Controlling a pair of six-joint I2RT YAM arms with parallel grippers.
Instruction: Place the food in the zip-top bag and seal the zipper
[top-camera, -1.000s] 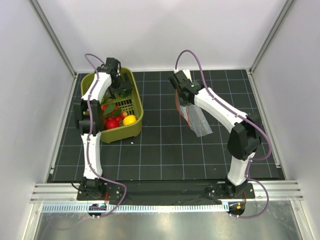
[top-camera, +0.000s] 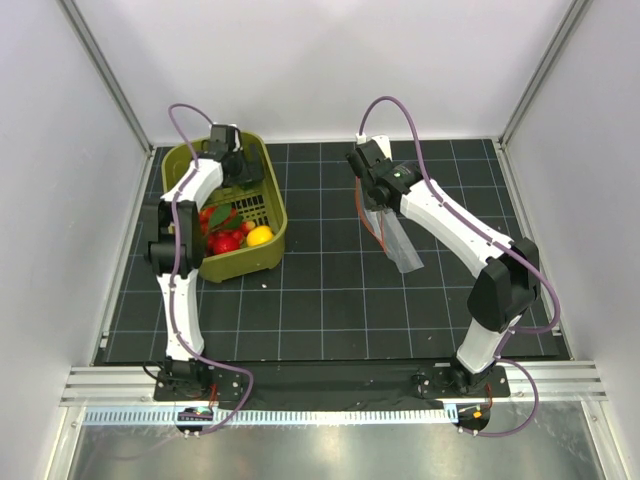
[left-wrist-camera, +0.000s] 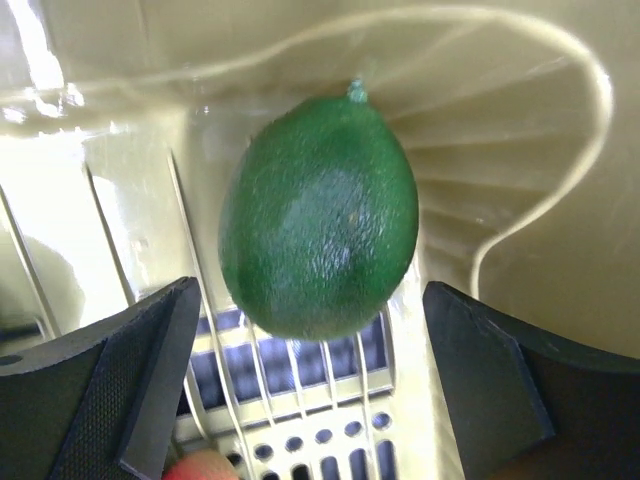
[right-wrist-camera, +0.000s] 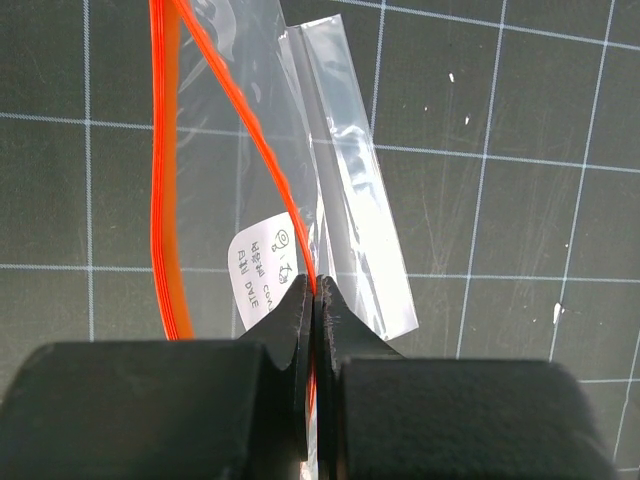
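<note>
A clear zip top bag (top-camera: 397, 243) with an orange zipper (right-wrist-camera: 162, 190) lies on the dark tiled mat, its mouth spread apart. My right gripper is shut on one orange edge of that bag. Over in the basket, a dark green avocado-like fruit (left-wrist-camera: 320, 225) rests in a corner on the slatted floor. My left gripper is above it with fingers apart, one to each side and nearer the camera; nothing is between them. From above, the left gripper covers most of the green fruit.
The olive basket (top-camera: 281, 212) stands at the left, its walls close around my left gripper. Inside are a yellow fruit (top-camera: 259, 236), red produce (top-camera: 226, 243) and green leaves. The mat (top-camera: 320, 290) is bare between basket and bag.
The left gripper has shifted slightly within the basket's far end. My right arm has moved a little to the right, and the bag's held edge has gone with it.
</note>
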